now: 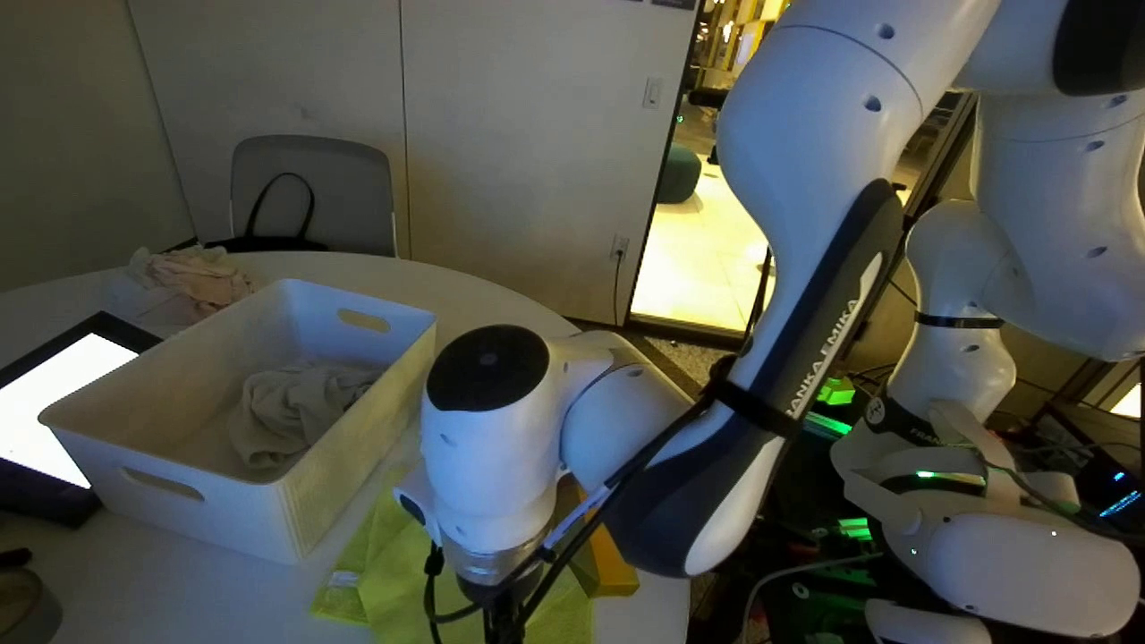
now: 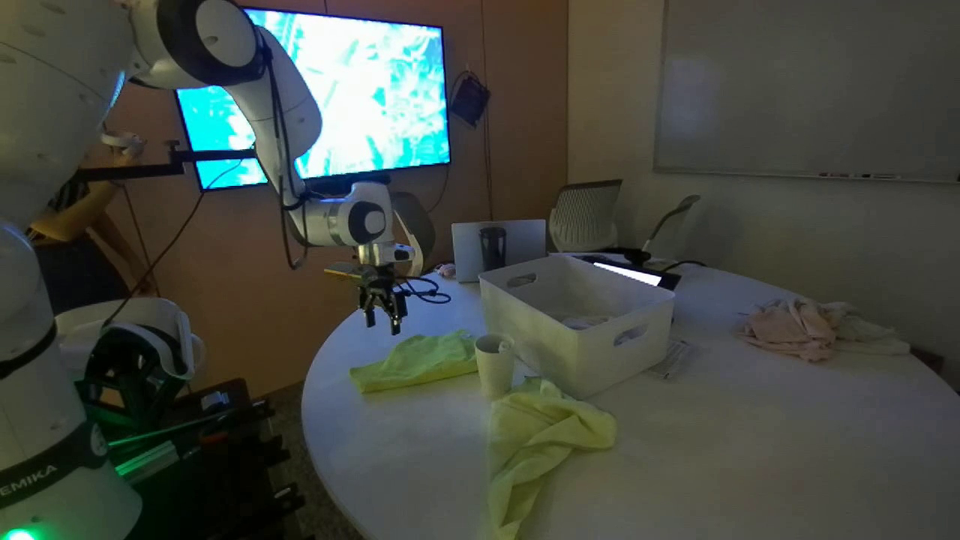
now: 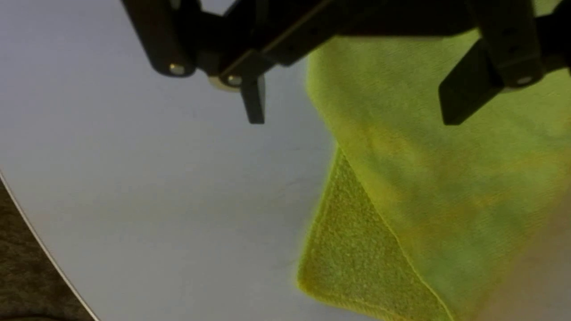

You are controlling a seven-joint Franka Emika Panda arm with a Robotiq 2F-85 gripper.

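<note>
My gripper (image 2: pixel 383 322) hangs open above the table, over the near-edge side of a folded yellow-green cloth (image 2: pixel 418 360). Seen from the wrist, the gap of the gripper spans the cloth's edge: one finger (image 3: pixel 254 100) is over bare white table, the other over the cloth (image 3: pixel 455 176). Nothing is between the fingers. A second yellow-green cloth (image 2: pixel 549 432) lies crumpled by a white mug (image 2: pixel 494 367). A white bin (image 1: pixel 204 472) holds a greyish cloth (image 1: pixel 295 413). In exterior view 1 the arm hides the mug and most of the fingers.
Pinkish cloths (image 2: pixel 792 328) lie across the table, past the bin. A tablet with a lit screen (image 1: pixel 64 402), a laptop (image 2: pixel 468 247) and a dark cup (image 2: pixel 492 247) stand around the bin. The table's curved edge (image 3: pixel 45 251) is close by; its front right is clear in exterior view 2.
</note>
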